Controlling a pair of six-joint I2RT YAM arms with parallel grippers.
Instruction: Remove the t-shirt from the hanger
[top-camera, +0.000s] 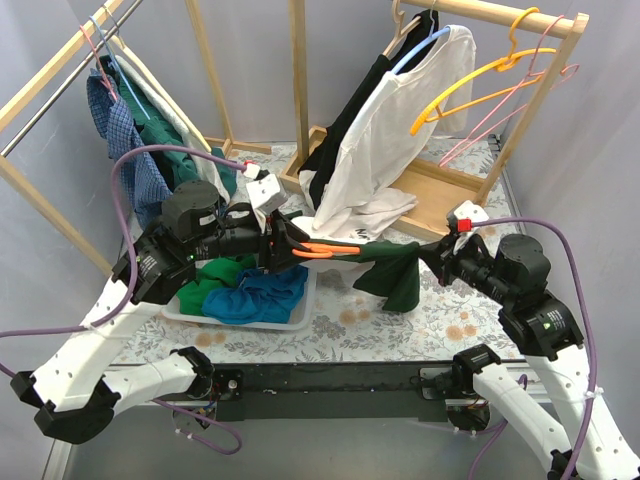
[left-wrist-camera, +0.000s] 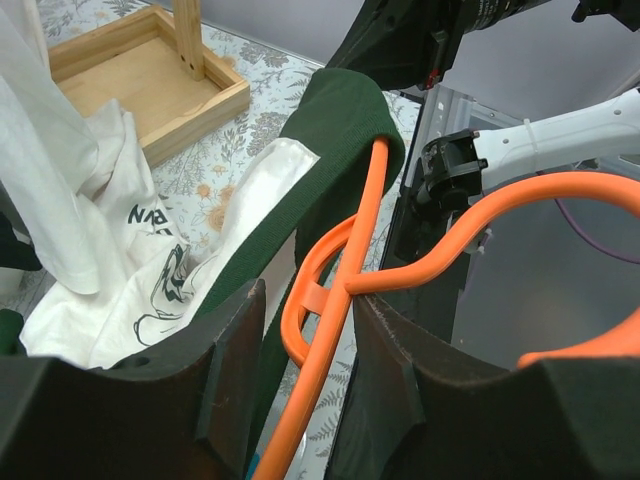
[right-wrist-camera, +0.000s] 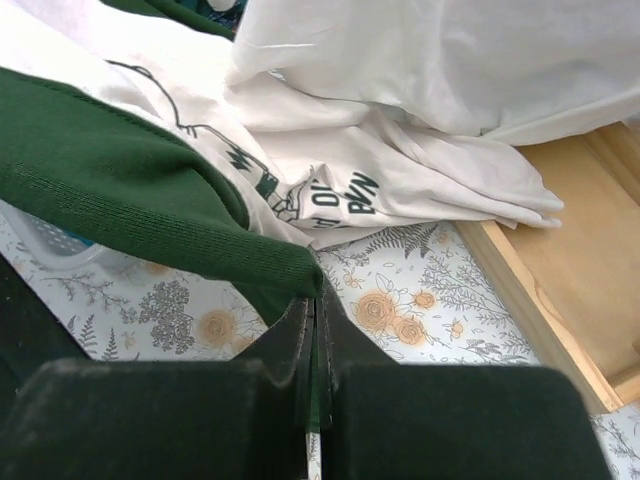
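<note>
A white T-shirt with dark green edging (left-wrist-camera: 275, 205) and black print stretches between my grippers, its green cloth (top-camera: 392, 275) hanging at the right end. The orange hanger (top-camera: 330, 249) runs into this green cloth. In the left wrist view, the hanger (left-wrist-camera: 368, 225) passes between the fingers of my left gripper. These stand part open, with a narrow gap beside the orange plastic. My right gripper is shut on the green edge (right-wrist-camera: 270, 262), pinching it at the fingertips. Cloth hides the hanger's far end.
A wooden rack (top-camera: 445, 205) at the back right bears a white shirt (top-camera: 400, 130) and empty orange (top-camera: 490, 68) and pink hangers. More clothes (top-camera: 150, 130) hang at the left. A white bin (top-camera: 300, 318) of crumpled clothes stands below my left arm.
</note>
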